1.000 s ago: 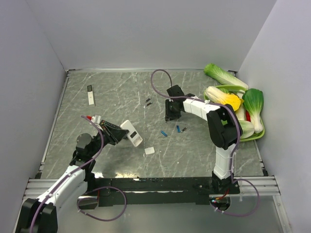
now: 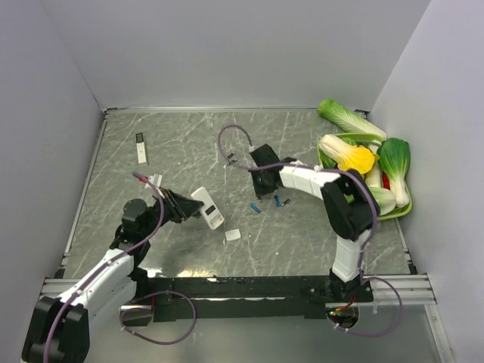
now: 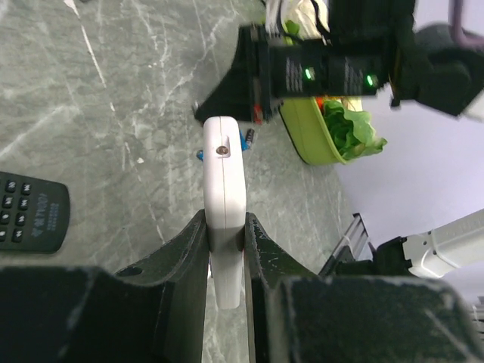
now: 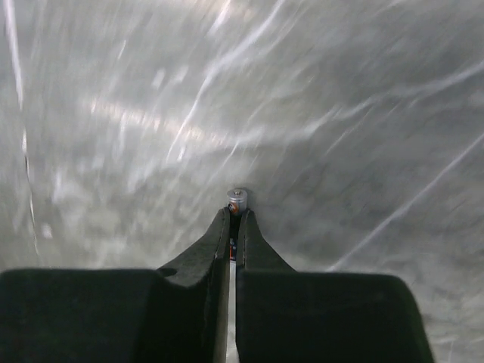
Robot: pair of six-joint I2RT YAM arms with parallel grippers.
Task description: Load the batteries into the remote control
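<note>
A white remote control is clamped in my left gripper, which is shut on it; the left wrist view shows it edge-on. My right gripper is shut on a small dark battery, whose metal end pokes out between the fingertips. Blue batteries lie on the table in the top view, just in front of the right gripper. A small white piece, perhaps the battery cover, rests on the table right of the remote. The remote's battery bay cannot be made out.
A green basket of vegetables fills the right side. At the far left lies a white remote-like object. A black keypad remote shows at the left wrist view's edge. The table's back middle is mostly free.
The left gripper with the remote has shifted only slightly.
</note>
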